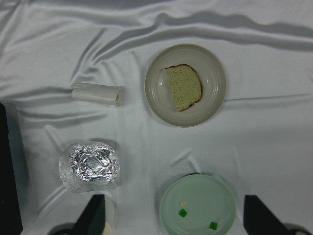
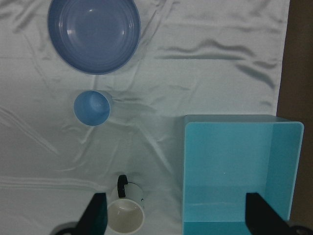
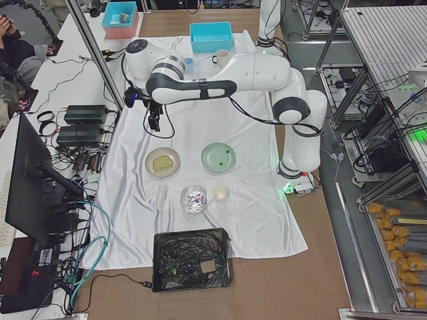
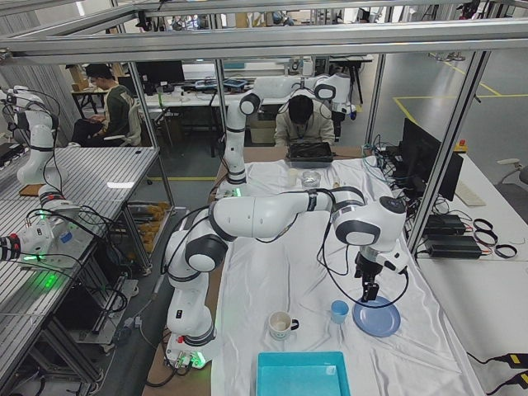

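My left gripper hangs open above the cloth, nothing between its fingers. Below it lie a beige plate [image 1: 156, 93] with a bread slice [image 1: 184, 85], a green plate [image 1: 195, 196] with small green pieces, a foil-filled clear bowl [image 1: 90, 164] and a pale rolled strip [image 1: 96, 93]. My right gripper is also open and empty, over the far end, where a blue plate [image 2: 93, 29], a blue cup [image 2: 92, 107], a white mug [image 2: 124, 215] with black handle and a turquoise bin [image 2: 225, 156] stand.
A black lined tray [image 3: 192, 280] sits at the near edge. A monitor [image 3: 30, 187] and cables border the cloth on the left. Open cloth lies between the two groups of dishware.
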